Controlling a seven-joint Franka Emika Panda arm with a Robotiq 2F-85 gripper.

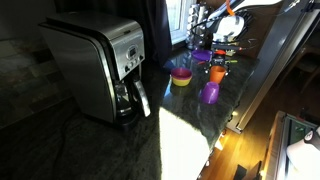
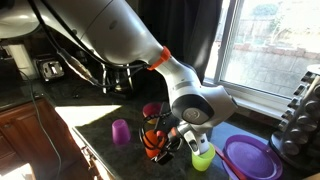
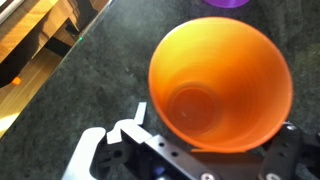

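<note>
An orange cup (image 3: 218,85) fills much of the wrist view, its open mouth facing the camera. My gripper is open close to the cup's near side, one finger (image 3: 138,115) showing left of it. The cup hides part of the other finger, and whether either touches it I cannot tell. In exterior view 2 the gripper (image 2: 172,142) is low over the counter by the orange cup (image 2: 154,146). A purple cup (image 1: 210,93) stands nearer the camera than the orange cup (image 1: 217,73) in exterior view 1.
A yellow and pink bowl (image 1: 180,77) stands close to the cups. Behind the gripper are a green cup (image 2: 203,158) and a purple plate (image 2: 250,157). The coffee maker (image 1: 105,65) occupies the counter's other end. The counter's edge (image 1: 217,143) runs close beside the cups.
</note>
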